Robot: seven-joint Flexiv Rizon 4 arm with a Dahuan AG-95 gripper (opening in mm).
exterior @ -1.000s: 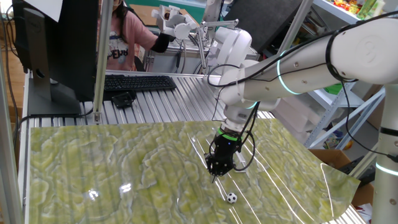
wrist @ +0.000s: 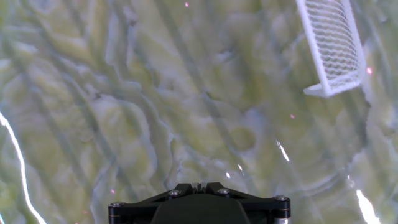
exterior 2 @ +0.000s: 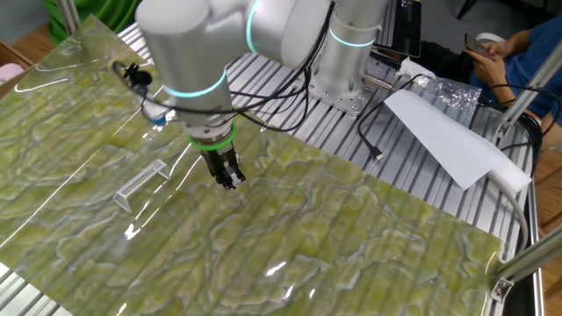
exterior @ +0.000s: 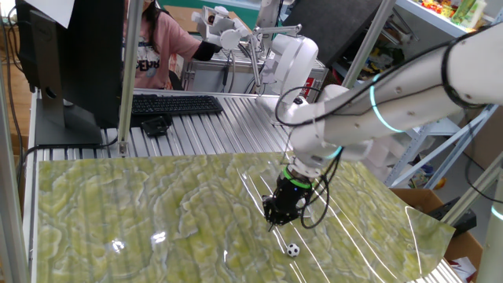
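Note:
A small black-and-white soccer ball (exterior: 293, 250) lies on the green marbled sheet (exterior: 157, 212), seen only in exterior view 1. My black gripper (exterior: 272, 226) is over the sheet, up and left of the ball in that view and apart from it. The wrist view shows my gripper shut, its fingertips together and nothing visible between them. A white toy goal with a mesh net (wrist: 336, 46) appears at the upper right of the wrist view. In exterior view 2 the goal (exterior 2: 140, 183) stands left of the gripper (exterior 2: 233, 185). My gripper partly hides it in exterior view 1.
A monitor (exterior: 67, 71) and a keyboard (exterior: 177, 104) occupy the slatted table's back left. White paper (exterior 2: 443, 136) and a loose cable (exterior 2: 376, 151) lie near the arm's base. Much of the marbled sheet is bare, with bright glare streaks.
My gripper has shifted slightly to the right in exterior view 1, and the arm's upper links have moved with it. The ball stays in the same place.

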